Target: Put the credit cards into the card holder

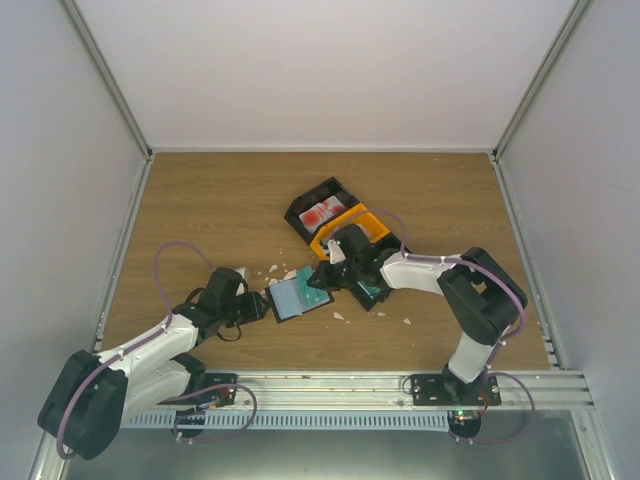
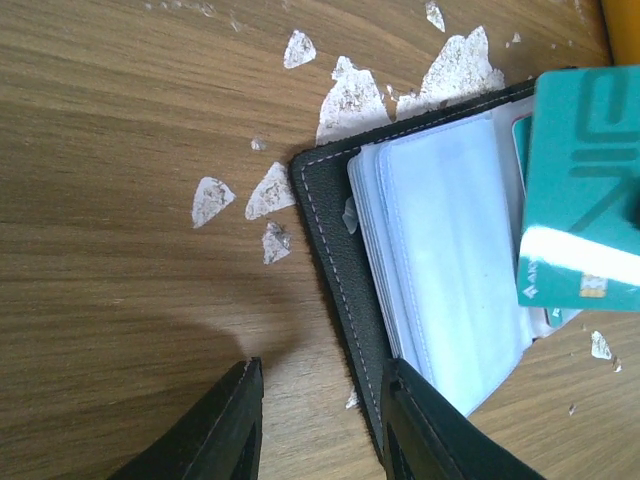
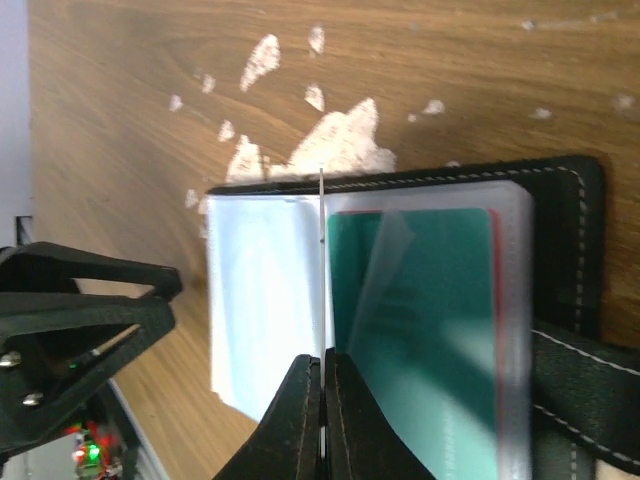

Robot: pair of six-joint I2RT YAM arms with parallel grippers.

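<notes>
The black card holder lies open on the table, its clear and white sleeves facing up; a teal card (image 3: 420, 330) shows under a clear sleeve in the right wrist view. My left gripper is at the holder's left edge, fingers apart with nothing between them. My right gripper is shut over the holder, with a thin pale upright edge, perhaps of a sleeve or card, running above its tips. Another teal card (image 2: 575, 180) shows at the holder's right side in the left wrist view.
A dark box (image 1: 300, 208) with red-and-white cards and an orange box (image 1: 362, 215) stand behind the holder; another dark box with teal cards (image 1: 372, 298) is partly under my right arm. White flakes are scattered around. The table's back and left are clear.
</notes>
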